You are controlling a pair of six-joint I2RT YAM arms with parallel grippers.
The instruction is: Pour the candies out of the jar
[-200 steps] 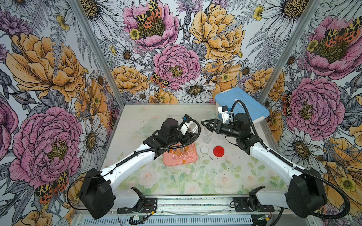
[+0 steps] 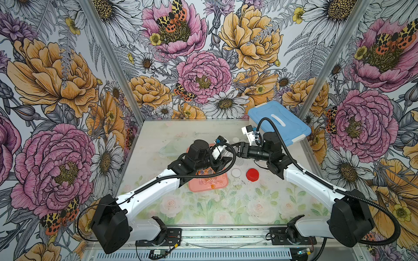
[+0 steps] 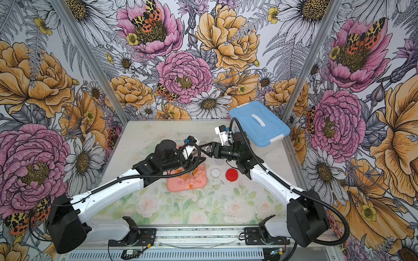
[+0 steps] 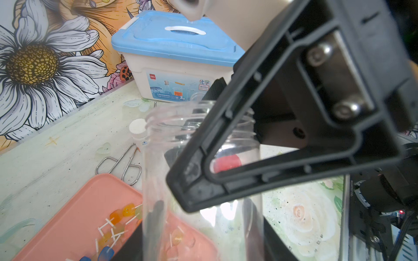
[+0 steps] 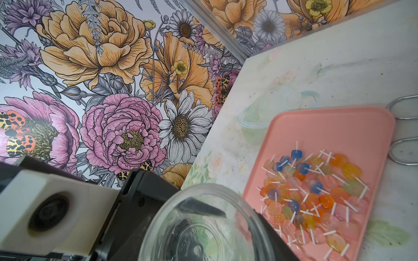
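Note:
The clear jar [image 4: 202,174] has an uncapped, threaded mouth, and no candies show inside it. Low on its wall, my left gripper is shut on the jar. My right gripper [image 2: 238,150] is also shut on the jar, nearer the mouth; one of its black fingers [image 4: 191,184] crosses the near side in the left wrist view. The right wrist view looks into the round glass mouth [image 5: 209,189] and down to the jar's bottom. Many coloured lollipop-like candies [image 5: 304,195] with white sticks lie on the pink tray [image 5: 331,124].
A red lid [image 2: 252,174] and a white disc [image 2: 236,172] lie right of the tray. Wire tongs [image 4: 119,163] and a small white-capped bottle [image 4: 138,127] stand beyond it. A blue-lidded box [image 4: 178,56] occupies the back right. The front table is clear.
My right gripper has moved left and closed on the jar, which was held by the left gripper alone. The left gripper has shifted slightly right and downward in the view.

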